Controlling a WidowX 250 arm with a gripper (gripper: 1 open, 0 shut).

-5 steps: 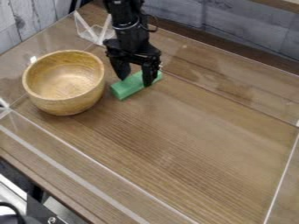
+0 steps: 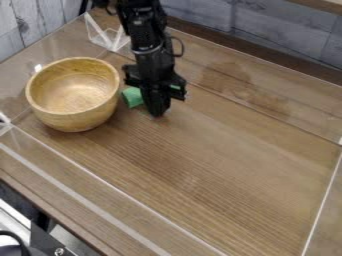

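My black arm reaches down from the top, and its gripper (image 2: pixel 154 108) is low over the table, just in front of a green object (image 2: pixel 132 97) that is largely hidden behind it. The dark fingers overlap each other and the object, so whether anything is between them is hard to make out. A tan bowl (image 2: pixel 75 93) sits to the left of the green object.
The wooden table (image 2: pixel 227 180) is clear to the right and in the front. Clear plastic pieces lie at the far left and top left, near the table's left edge.
The gripper has moved down toward the front, and now covers much of the green object, which showed more fully before.
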